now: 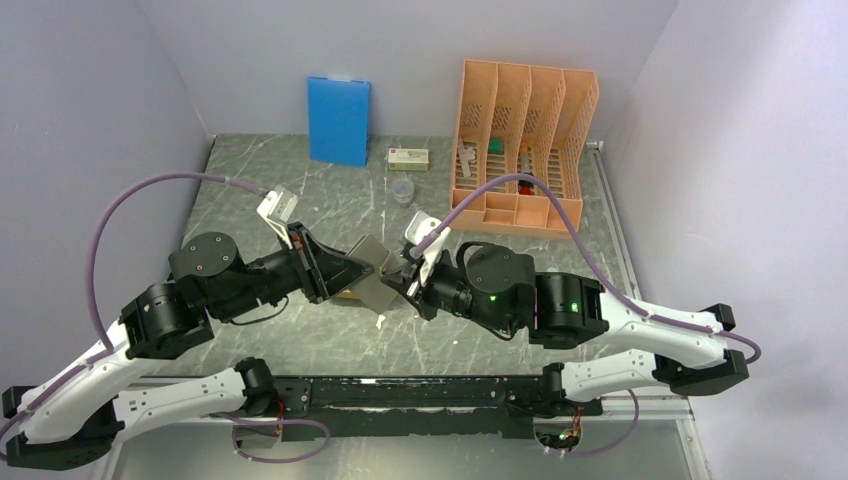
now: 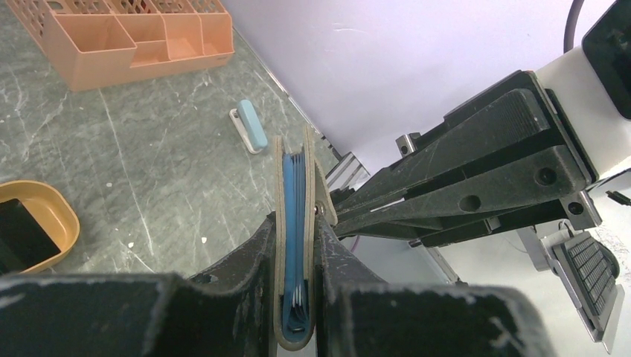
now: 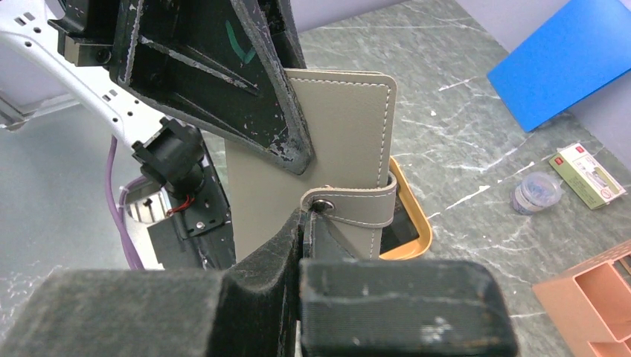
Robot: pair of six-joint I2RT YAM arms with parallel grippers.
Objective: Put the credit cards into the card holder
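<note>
A grey-beige card holder (image 1: 374,290) with stitched edges is held above the table between my two arms. My left gripper is shut on it; the left wrist view shows its blue inner sleeves (image 2: 295,201) edge-on. Its strap (image 3: 357,204) with a metal snap crosses the side edge in the right wrist view. The right gripper is shut right at the snap end of that strap; whether the strap is pinched cannot be told. Below, a yellow tray (image 2: 63,211) contains a flat black item (image 2: 22,236); I cannot tell if it is a card.
At the back right stands an orange-pink organizer (image 1: 520,212). A blue folder (image 1: 338,120) leans on the back wall, near a small box (image 1: 408,159) and a round clear container (image 1: 402,191). A light-blue stapler (image 2: 251,125) lies on the right side. Front table areas are mostly clear.
</note>
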